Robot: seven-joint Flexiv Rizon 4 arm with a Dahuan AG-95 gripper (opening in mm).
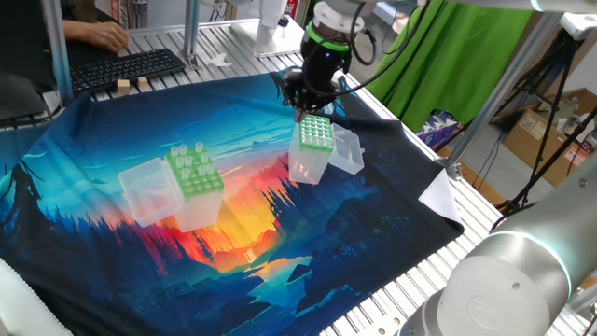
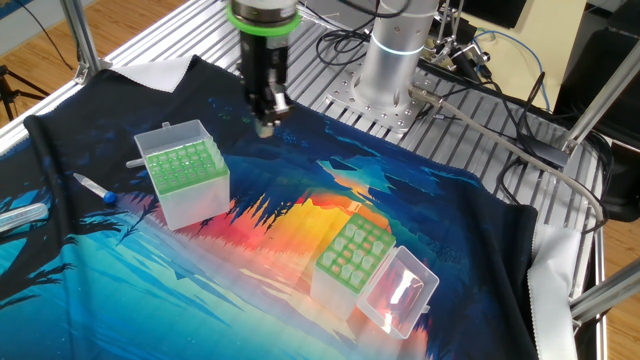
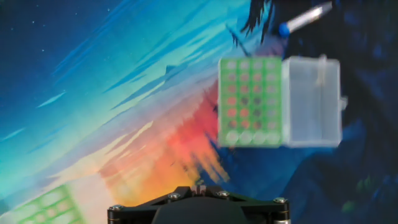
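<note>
Two clear plastic boxes with green racks stand on the printed cloth, their lids folded open. One box (image 1: 194,191) (image 2: 352,255) has several clear tubes (image 1: 187,161) sticking up from its rack; only a corner of its green rack (image 3: 46,208) shows at lower left in the wrist view. The other box (image 1: 312,149) (image 2: 188,180) has a finer grid, and its rack (image 3: 250,102) is right of centre in the wrist view. My gripper (image 2: 265,128) hangs above the cloth, clear of both boxes. Its fingers look shut, with nothing visible between them.
A blue-capped pen (image 2: 95,188) (image 3: 305,18) lies near the finer-grid box. Another pen-like item (image 2: 22,216) is at the left edge. A keyboard (image 1: 129,68) and a person's hand (image 1: 107,35) are at the far left. The cloth between the boxes is clear.
</note>
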